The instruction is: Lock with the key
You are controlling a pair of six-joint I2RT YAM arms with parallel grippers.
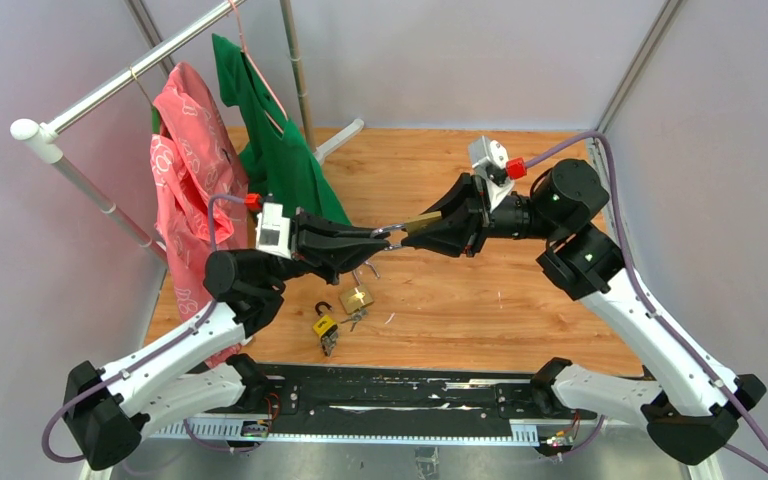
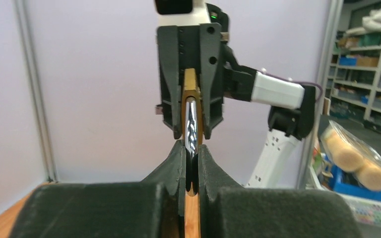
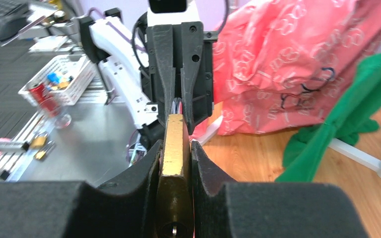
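Observation:
High over the table, my two grippers meet end to end. My right gripper (image 1: 412, 235) is shut on a brass padlock (image 3: 175, 148), whose silver shackle (image 2: 191, 124) points left toward my left gripper (image 1: 380, 240). The left gripper is shut on the shackle, its fingertips round it in the left wrist view. On the table below lie a second brass padlock (image 1: 357, 299), a yellow padlock (image 1: 324, 325) with an open shackle, and small keys (image 1: 354, 318) beside them. Whether a key is held between the grippers I cannot tell.
A rack (image 1: 110, 90) with a pink cloth (image 1: 190, 180) and a green cloth (image 1: 285, 170) stands at the left. The wooden table (image 1: 500, 320) is clear at the right and front centre. Walls enclose the back and sides.

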